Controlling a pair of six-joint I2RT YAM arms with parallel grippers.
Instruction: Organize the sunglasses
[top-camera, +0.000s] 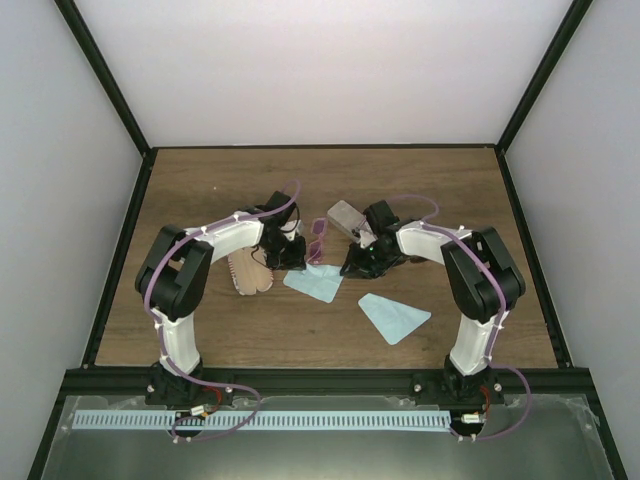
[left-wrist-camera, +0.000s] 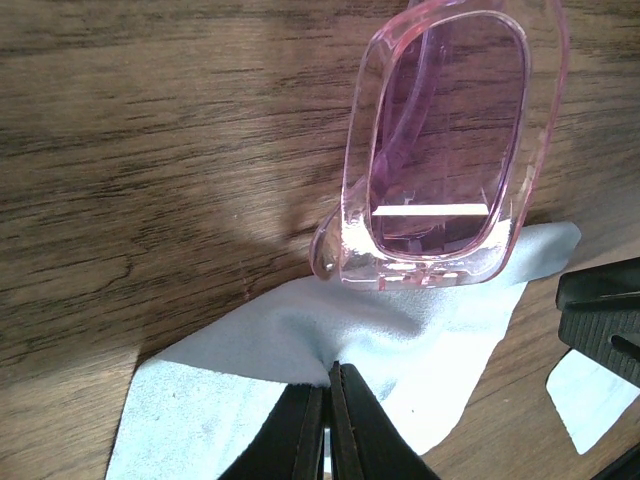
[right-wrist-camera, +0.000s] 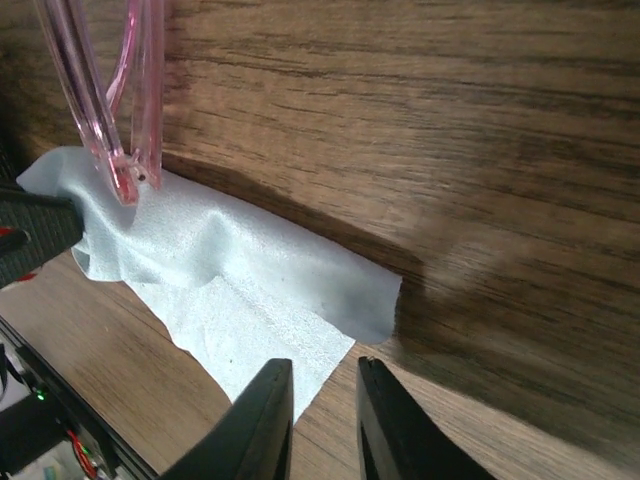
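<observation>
Pink sunglasses (top-camera: 317, 240) (left-wrist-camera: 450, 140) (right-wrist-camera: 110, 120) lie between the two arms, just behind a light blue cloth (top-camera: 312, 284). My left gripper is shut on the cloth, pinching a raised fold of it just below the sunglasses. My right gripper is part open beside the cloth's other end, with nothing visible between its fingers; the folded edge (right-wrist-camera: 300, 275) lies just above its fingertips in the right wrist view.
A second blue cloth (top-camera: 393, 317) lies at the front right. A grey box (top-camera: 344, 216) sits behind the right arm, and a beige glove-like item (top-camera: 248, 272) lies under the left arm. The front middle of the table is clear.
</observation>
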